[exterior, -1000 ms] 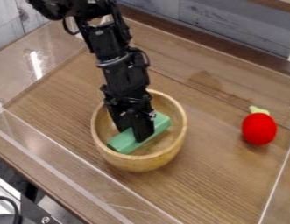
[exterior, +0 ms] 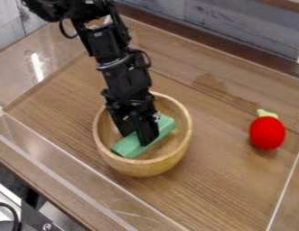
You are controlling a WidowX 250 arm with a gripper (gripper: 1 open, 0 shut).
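Note:
A black robot arm reaches down from the top left into a tan wooden bowl (exterior: 163, 162). Its gripper (exterior: 139, 135) is down inside the bowl, shut on a green block (exterior: 125, 146) that lies tilted along the bowl's inside. The fingertips are dark and partly hard to make out against the block.
A red tomato-like object (exterior: 267, 133) with a pale green top lies on the wooden table (exterior: 212, 198) at the right. The table around the bowl is otherwise clear. A black cable (exterior: 4, 210) shows at the lower left.
The arm has shifted very slightly; the gripper and green block stay in the bowl, with little visible difference.

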